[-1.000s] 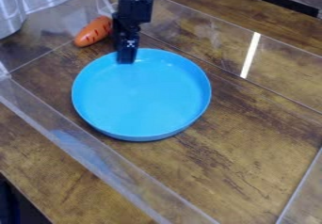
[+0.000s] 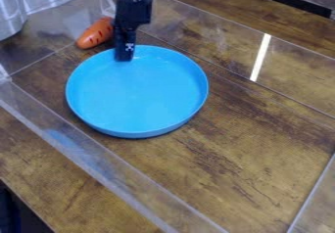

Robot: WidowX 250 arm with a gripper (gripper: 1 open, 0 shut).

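A blue round plate (image 2: 137, 92) lies on the wooden table, left of centre. The black gripper (image 2: 125, 47) reaches down from the top to the plate's far rim, at or just over it; whether its fingers are shut on the rim is hard to tell. An orange carrot (image 2: 94, 33) with dark markings lies behind the plate, left of the gripper.
A clear strip or panel edge runs along the lower left. A crumpled white material (image 2: 20, 4) is at the top left. The wooden table (image 2: 236, 163) is bare to the right and front of the plate.
The plate and the gripper have shifted a little to the left, with the plate's far rim staying at the gripper. The carrot is nearly where it was.
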